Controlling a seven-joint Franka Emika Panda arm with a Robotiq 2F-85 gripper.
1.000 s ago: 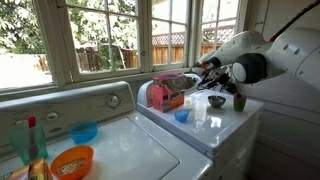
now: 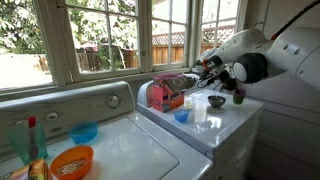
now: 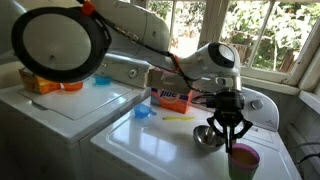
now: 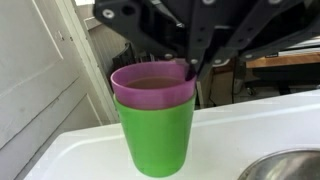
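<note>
A purple cup [image 4: 150,92] sits nested inside a green cup [image 4: 158,136], its rim standing above the green one. In exterior view 2 the pair shows at the right of the white machine top, purple rim [image 3: 243,152] uppermost. My gripper is shut and points down, its fingertips at the right side of the purple rim in the wrist view. Whether the thin rim lies between them cannot be made out. From exterior view 1 the green cup [image 2: 239,98] appears beneath the dark gripper. A metal bowl [image 3: 208,137] rests close by.
A red detergent box [image 3: 172,97] and a blue bowl [image 3: 142,111] stand farther left on the same top. An orange bowl [image 2: 72,163] and another blue bowl [image 2: 83,132] occupy the neighbouring machine. The wall and window bound the back.
The arm and gripper have shifted slightly near the cups. Bowls and box stay where they were.
</note>
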